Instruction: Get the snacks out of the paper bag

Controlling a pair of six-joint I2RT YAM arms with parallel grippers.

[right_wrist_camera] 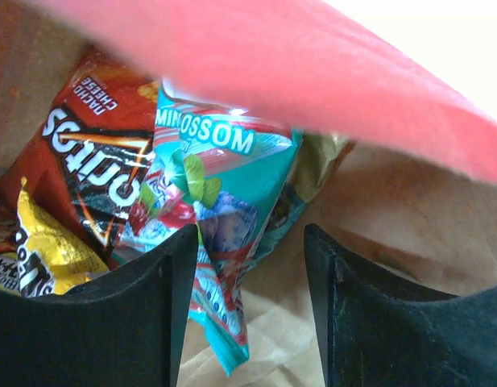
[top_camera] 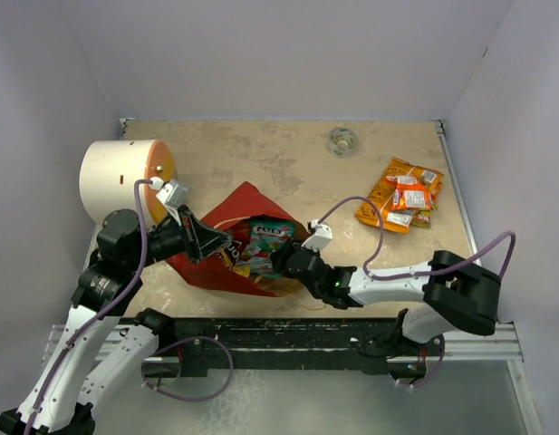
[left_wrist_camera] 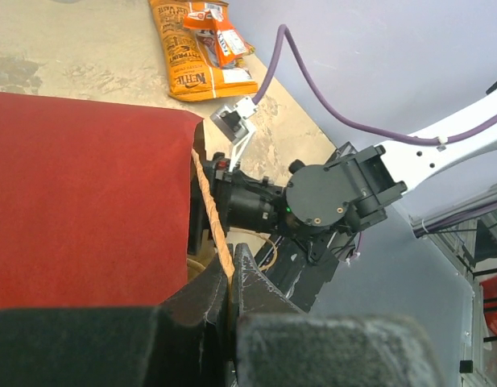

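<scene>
The red paper bag (top_camera: 207, 272) lies open on the table, snacks inside: a teal pack (top_camera: 265, 240), and in the right wrist view a teal pack (right_wrist_camera: 208, 177), a red Doritos bag (right_wrist_camera: 87, 153) and a yellow pack (right_wrist_camera: 55, 250). My left gripper is shut on the paper bag's rim (left_wrist_camera: 208, 193). My right gripper stands open inside the bag's mouth, its fingers either side of the teal pack's lower end and bare paper.
Orange snack packs (top_camera: 397, 195) are piled on the table at the right. A small round item (top_camera: 342, 140) is at the back. A white cylinder (top_camera: 116, 181) stands at the left. The back middle is clear.
</scene>
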